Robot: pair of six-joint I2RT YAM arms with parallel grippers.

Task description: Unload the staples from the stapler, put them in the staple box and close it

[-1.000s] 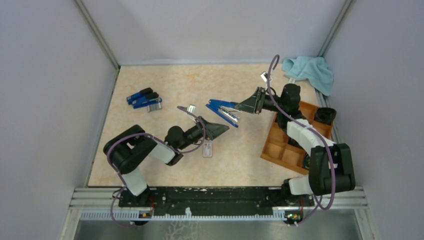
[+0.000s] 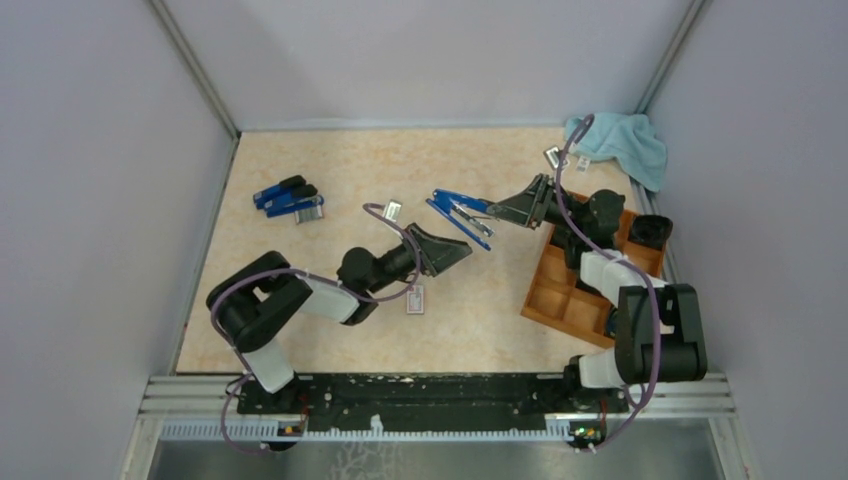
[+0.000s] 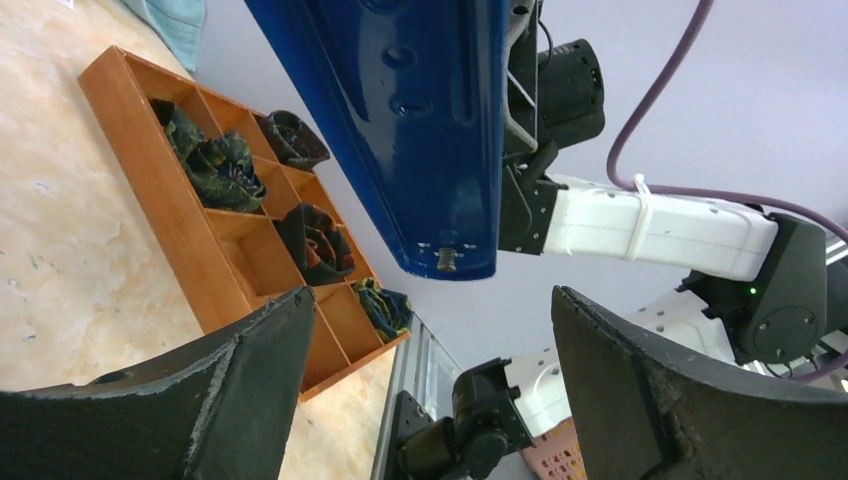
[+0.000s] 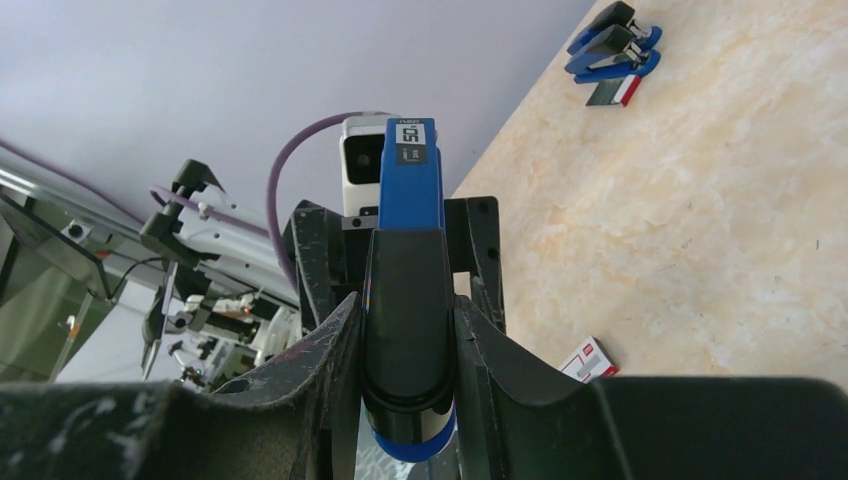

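Observation:
A blue stapler (image 2: 450, 200) hangs opened out above the table, its metal magazine exposed; my right gripper is shut on its dark top end. My left gripper (image 2: 448, 255) stands open just below and left of it, with the stapler's blue base (image 3: 400, 120) above and between its fingertips in the left wrist view, not held. A small staple box (image 2: 415, 300) lies on the table below the left gripper, also partly seen in the right wrist view.
More staplers (image 2: 285, 195) and a staple box (image 2: 309, 214) lie at the left. A wooden compartment box (image 2: 545, 295) with dark cloths stands at the right, a light blue cloth (image 2: 625, 145) behind it. The table's middle front is clear.
My right arm has shifted right with the stapler, which moved up and right a little. My left gripper has moved slightly right, still open.

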